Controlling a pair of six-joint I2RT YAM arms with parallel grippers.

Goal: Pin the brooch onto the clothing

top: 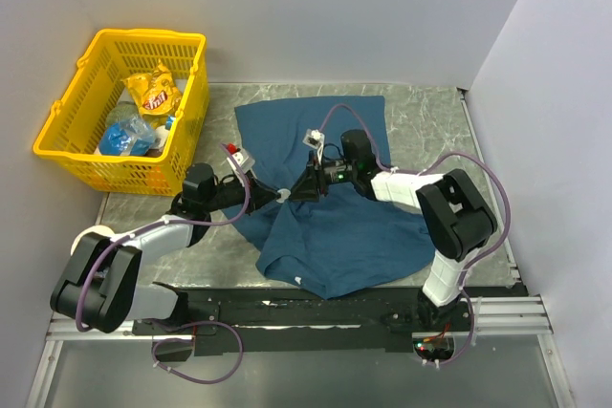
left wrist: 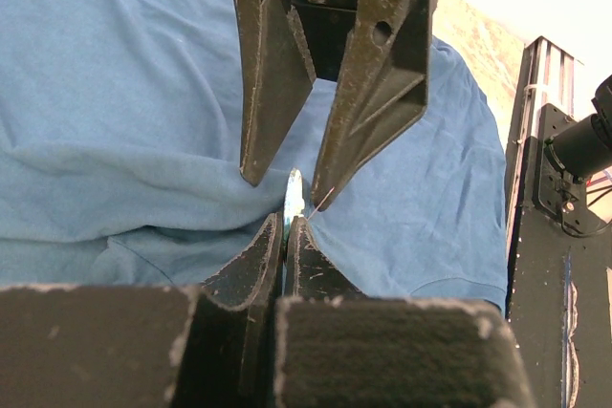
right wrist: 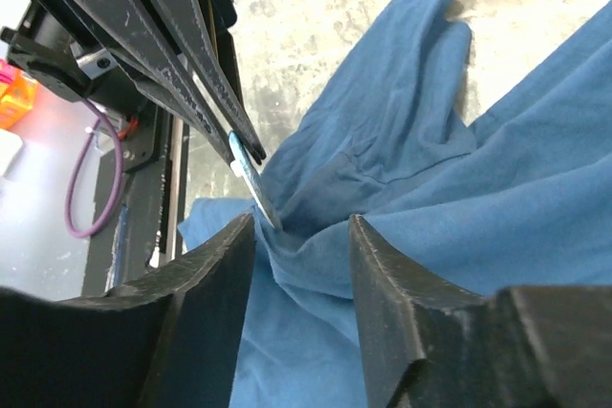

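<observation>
A blue garment (top: 354,226) lies spread on the table, with a raised fold in its cloth near both grippers. My left gripper (top: 274,195) is shut on the small pale brooch (top: 284,195). Edge-on in the left wrist view, the brooch (left wrist: 294,194) sticks out of the left fingertips. Close by on the right, my right gripper (top: 295,196) stands part open, its fingertips on either side of the brooch's tip. From the right wrist view, the brooch (right wrist: 251,179) slants down toward the cloth near one right finger (right wrist: 239,246). Whether the pin passes through the cloth, I cannot tell.
A yellow basket (top: 124,174) holding a snack bag (top: 153,93) and a blue package (top: 129,136) stands at the back left. Bare grey table (top: 430,121) shows at the right. A dark rail (top: 287,308) runs along the front edge.
</observation>
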